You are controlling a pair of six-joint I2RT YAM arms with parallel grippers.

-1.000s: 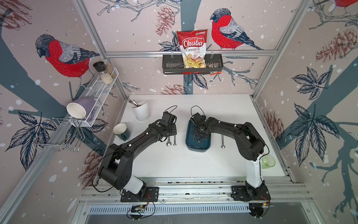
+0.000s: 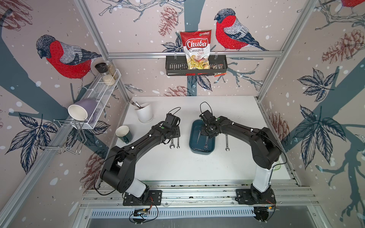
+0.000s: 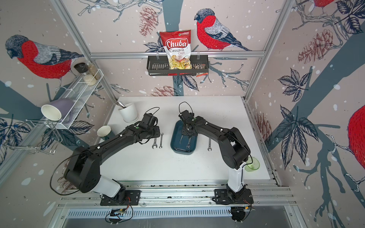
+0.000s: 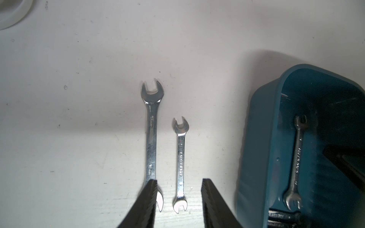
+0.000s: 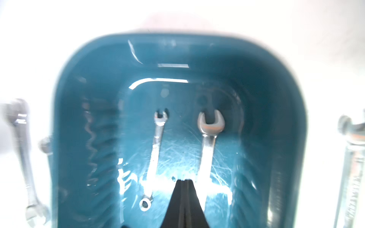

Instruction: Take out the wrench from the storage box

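The blue storage box holds a small wrench and a larger open-ended wrench; another metal piece shows at its near end in the left wrist view. My right gripper is shut above the box, with nothing visible between its fingers. My left gripper is open over the table left of the box, above two wrenches lying there, a long one [image 4: 151, 136] and a short one [image 4: 180, 159].
Another wrench [image 2: 227, 142] lies right of the box. A white holder [image 2: 144, 113] and a mug [image 2: 123, 133] stand at the left. A green glass [image 3: 251, 165] sits at the front right. The table's front middle is clear.
My right gripper closed down in the blue storage box without catching a wrench. My right arm has moved upward and toward the back right over the box, uncovering more of the wrenches inside. The left arm has not moved.
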